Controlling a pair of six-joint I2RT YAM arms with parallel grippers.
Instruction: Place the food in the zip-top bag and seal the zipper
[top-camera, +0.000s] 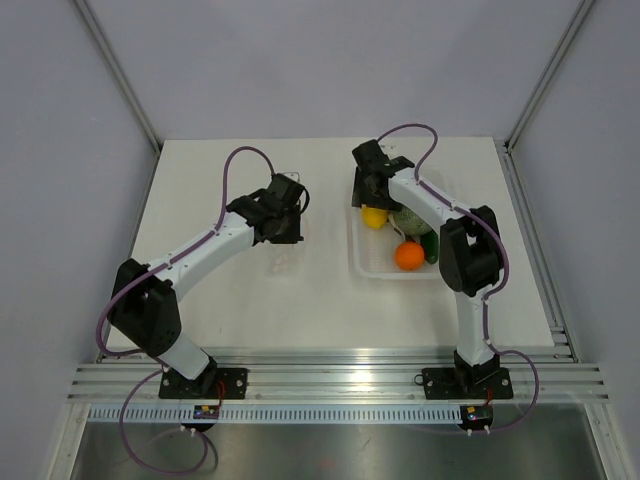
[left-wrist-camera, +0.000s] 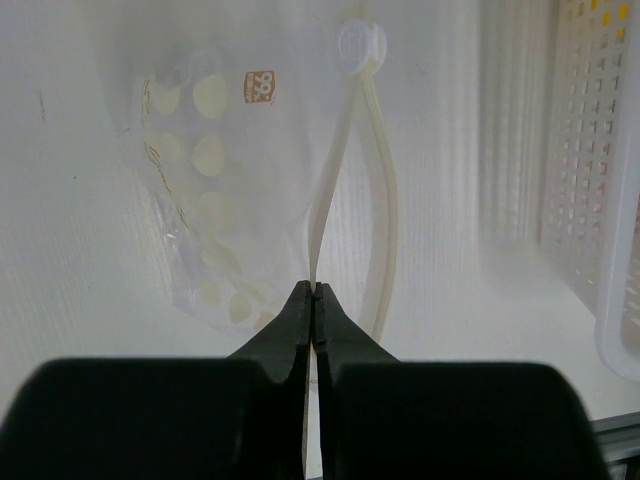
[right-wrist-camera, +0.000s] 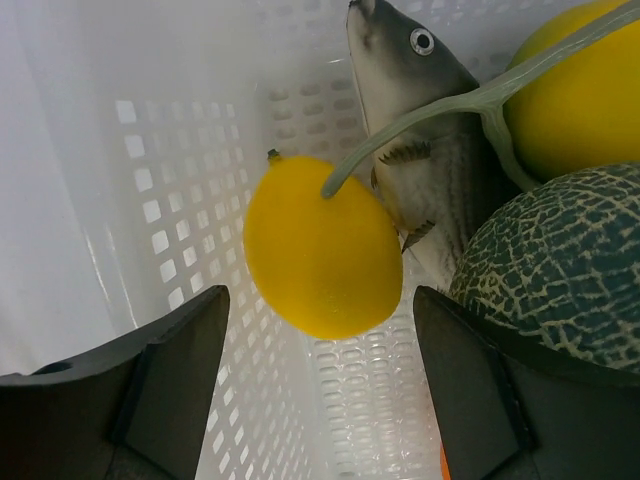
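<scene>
The clear zip top bag lies on the table, its yellowish zipper edges parted and the white slider at the far end. My left gripper is shut on the bag's near edge, which runs between its fingertips. Over the left side of the white basket is my right gripper, open, its fingers either side of and above a yellow lemon-like fruit. A green stem lies across that fruit's top. From above, the yellow fruit shows just below the right gripper.
Also in the basket are a grey fish, a second yellow piece, a netted green melon, an orange and a dark green vegetable. The basket's perforated wall stands close to the left finger. The front table is clear.
</scene>
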